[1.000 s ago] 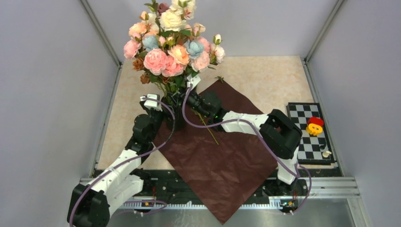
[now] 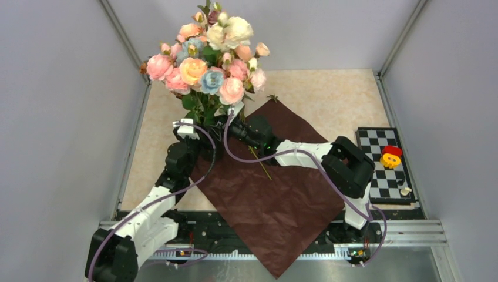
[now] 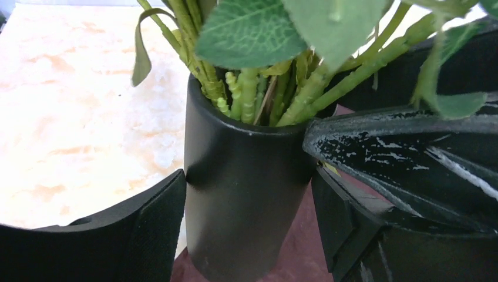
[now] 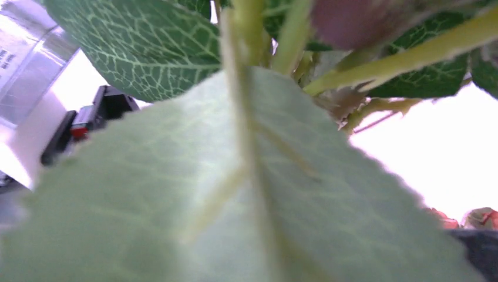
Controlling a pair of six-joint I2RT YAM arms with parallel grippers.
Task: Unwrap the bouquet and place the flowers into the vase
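A big bouquet of pink, cream, orange and blue flowers (image 2: pixel 212 73) rises at the back left. Its green stems (image 3: pixel 249 97) stand inside the mouth of the dark vase (image 3: pixel 244 200). My left gripper has a finger against each side of the vase, just below the rim. From the right, a dark scuffed finger (image 3: pixel 376 141) of my right gripper (image 2: pixel 226 122) reaches the vase's rim. In the right wrist view a large pale leaf (image 4: pixel 246 194) fills the foreground and hides my right fingers. Foliage covers much of the vase in the top view.
Brown paper (image 2: pixel 276 217) is spread over the table, with a thin stem (image 2: pixel 262 165) lying on it beneath the right arm. A checkerboard (image 2: pixel 376 182) with red and yellow pieces sits at the far right. The tabletop (image 2: pixel 335 97) at the back right is clear.
The flower heads have turned and shifted, and the brown blooms at the left are now mostly out of sight. Both arms have moved only slightly.
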